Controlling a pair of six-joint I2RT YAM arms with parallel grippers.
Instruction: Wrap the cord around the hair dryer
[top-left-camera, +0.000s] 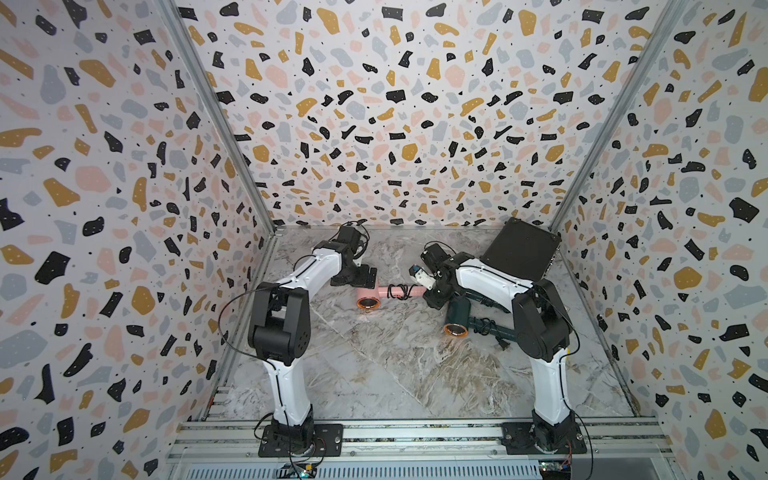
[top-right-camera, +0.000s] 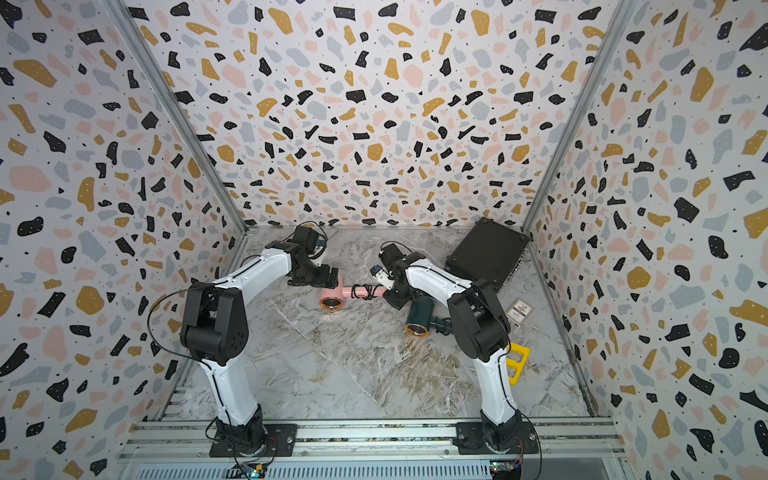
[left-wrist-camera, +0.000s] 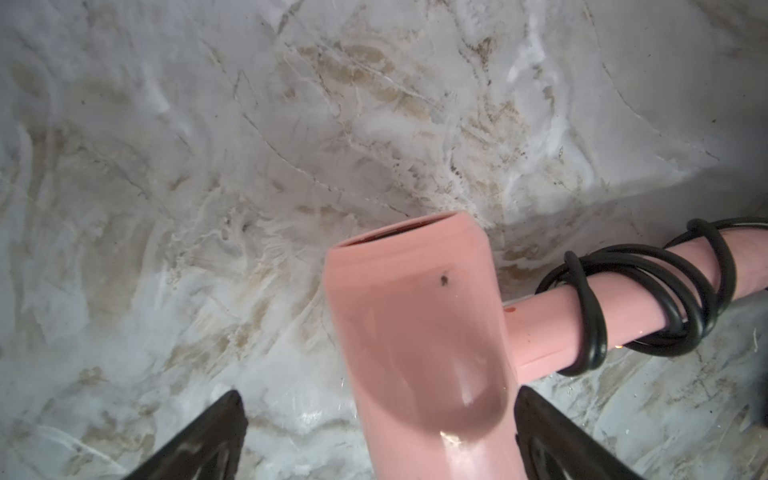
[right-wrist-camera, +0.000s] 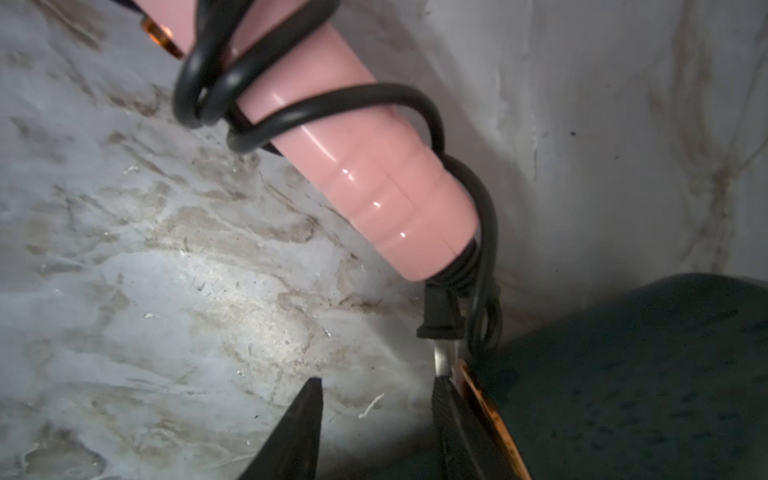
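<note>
A pink hair dryer (top-left-camera: 367, 293) lies on the marble table; its black cord (left-wrist-camera: 592, 320) is looped several times round the handle (right-wrist-camera: 384, 192), with a strand running to the plug (right-wrist-camera: 440, 316) beyond the handle's end. My left gripper stands open above the dryer's body, which shows between its fingers. My right gripper is open near the plug and handle end, nothing held, beside a dark green dryer (right-wrist-camera: 640, 376).
Dark green dryers (top-left-camera: 457, 312) with cords lie to the right of the pink one. A black case (top-right-camera: 486, 248) stands at the back right; a yellow object (top-right-camera: 516, 360) lies at the front right. The front middle is clear.
</note>
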